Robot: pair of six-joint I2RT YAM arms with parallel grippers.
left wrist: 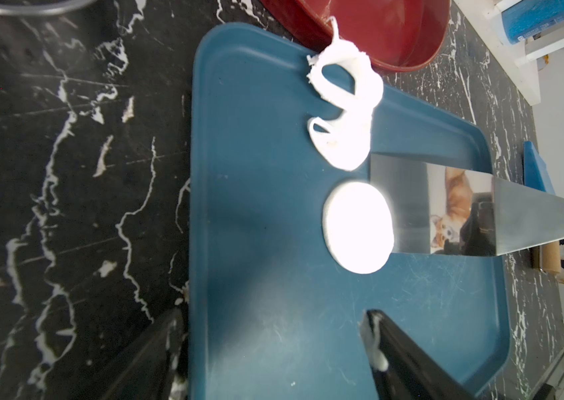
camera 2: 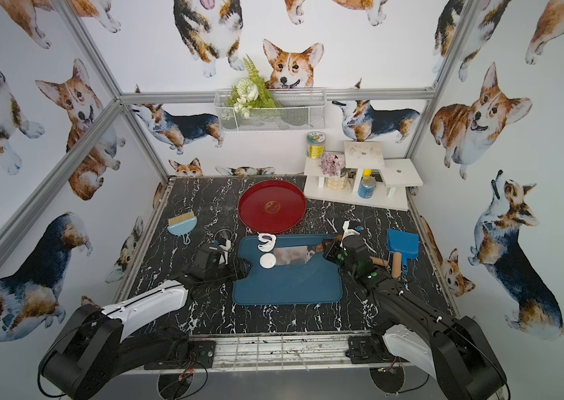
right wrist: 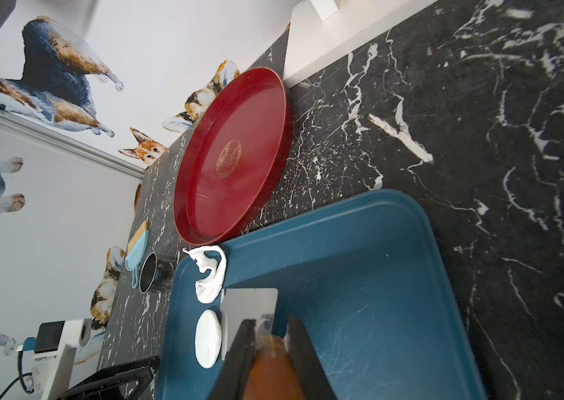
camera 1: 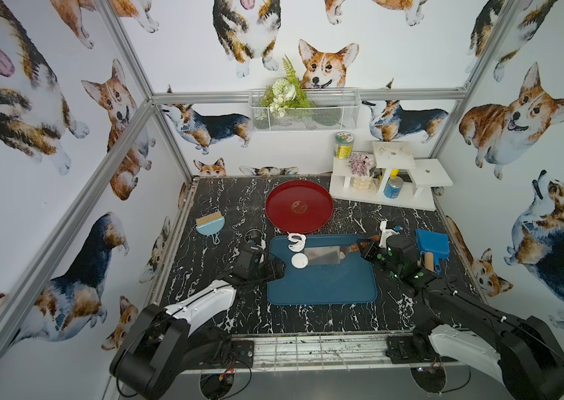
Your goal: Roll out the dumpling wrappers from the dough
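On the blue board lies a round white dough disc [left wrist: 358, 227], touching the end of the flat metal scraper blade [left wrist: 435, 205]. My right gripper is shut on the scraper's brown handle [right wrist: 272, 373]. An irregular white dough strip with holes [left wrist: 355, 93] rests behind the disc, toward the board's back left. My left gripper is open over the board's left edge, nothing between its fingers; the disc is ahead of it and to the right, apart from it.
The blue board [camera 1: 322, 286] is bare across its front half. Behind it sits a red round tray [camera 1: 299, 205]. A blue dustpan [camera 1: 432, 240] and a wooden roller [camera 1: 428, 260] lie at right, a brush [camera 1: 210, 224] at left. A white shelf [camera 1: 388, 198] stands at the back right.
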